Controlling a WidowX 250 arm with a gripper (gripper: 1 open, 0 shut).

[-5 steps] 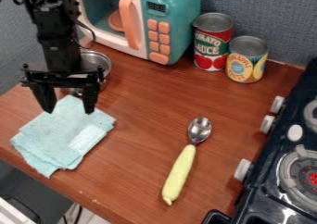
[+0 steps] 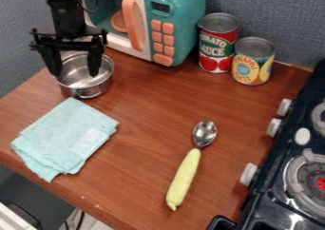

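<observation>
My black gripper [image 2: 74, 61] is over a steel pot [image 2: 86, 80] at the back left of the wooden table, its fingers reaching down at the pot's rim and interior; whether it holds anything I cannot tell. A folded light-blue cloth [image 2: 64, 139] lies at the front left. A spoon with a pale yellow handle [image 2: 184, 177] lies at the centre right.
A teal toy microwave [image 2: 177, 25] stands behind the pot, with a red can [image 2: 218, 47] and a yellow-labelled can [image 2: 252, 65] to its right. A black stove [image 2: 286, 186] borders the right. The table's middle [image 2: 152, 110] is clear.
My gripper has moved back and upward in the view, from above the cloth's far edge to the pot, uncovering more of the pot.
</observation>
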